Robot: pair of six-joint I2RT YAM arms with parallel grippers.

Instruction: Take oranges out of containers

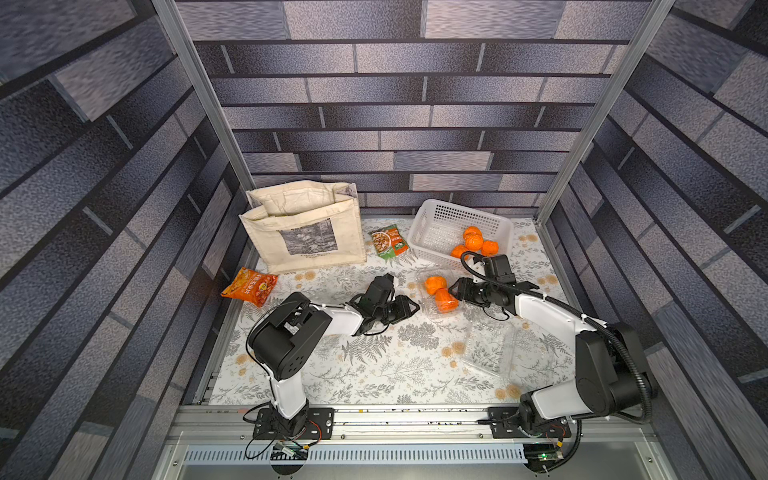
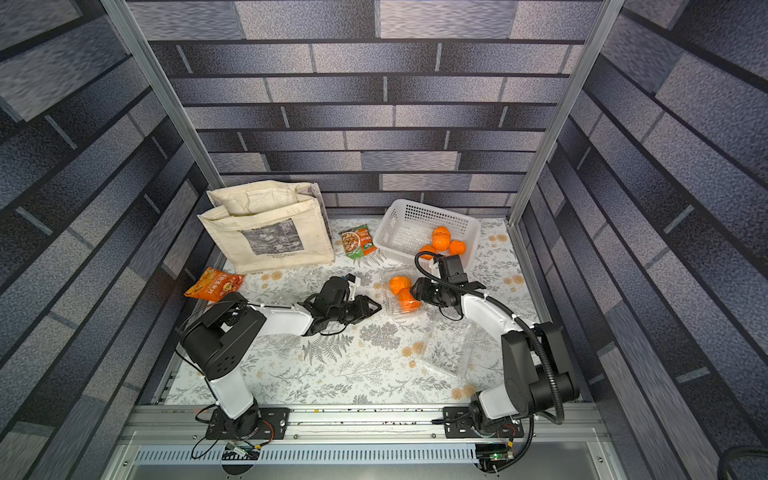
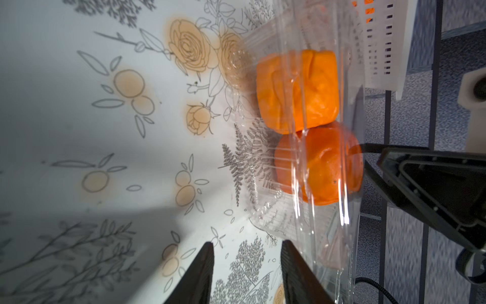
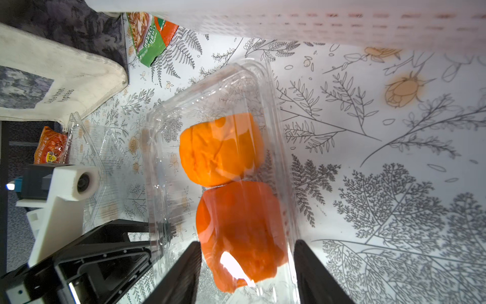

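Note:
Two oranges lie in a clear plastic container (image 4: 276, 101) on the table; the paler orange (image 4: 222, 149) is nearer the white basket, the deeper-coloured orange (image 4: 240, 228) beside it. My left gripper (image 1: 410, 306) stands just left of the container, its fingers (image 3: 201, 276) apart and nothing between them. At the opposite side is my right gripper (image 1: 459, 290), also open, close over the container's edge; whether it touches the plastic I cannot tell. Several more oranges (image 1: 473, 240) sit in the white basket (image 1: 436, 216).
An empty clear tray (image 1: 489, 356) lies in front of the right arm. At the back left stands a canvas bag (image 1: 272, 252), with an orange snack packet (image 1: 249, 286) beside it. A green packet (image 1: 389, 241) lies between bag and basket. The front middle is bare.

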